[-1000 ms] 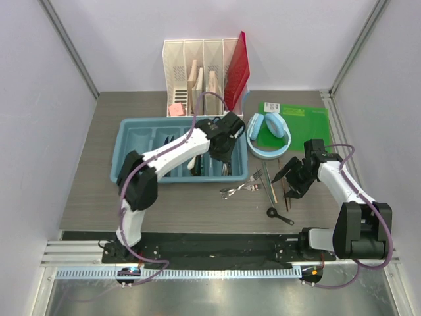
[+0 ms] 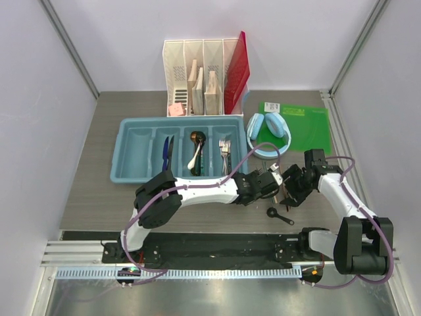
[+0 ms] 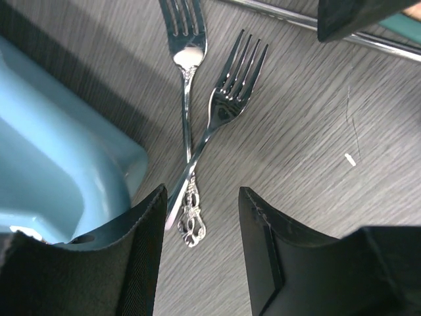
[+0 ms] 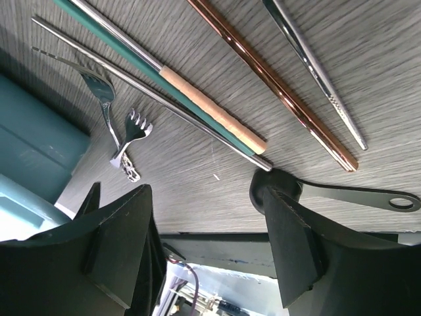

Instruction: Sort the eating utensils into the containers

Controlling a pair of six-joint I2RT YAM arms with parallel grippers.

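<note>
Two forks lie crossed on the table beside the tray: an ornate-handled fork [image 3: 189,59] and a plain fork [image 3: 227,105]. My left gripper is over their handle ends, fingers part open and nothing held. From above, that arm hides the forks. My right gripper stands open and empty near the black spoon [image 4: 276,187]. Beyond it lie a teal chopstick [image 4: 158,78], a brown chopstick [image 4: 276,85] and silver ones. In the blue tray [image 2: 135,155], knives [image 2: 168,155], spoons [image 2: 197,139] and forks [image 2: 225,148] occupy separate compartments.
Pale blue headphones [image 2: 277,125] rest against a green board [image 2: 309,128] right of the tray. A white rack [image 2: 174,66] with a red panel [image 2: 238,76] stands behind it. Both arms' ends are close together. The tray's leftmost compartment is empty.
My left gripper has left the tray's fork compartment and moved right and frontward, over the loose forks. The right gripper has shifted slightly toward the front.
</note>
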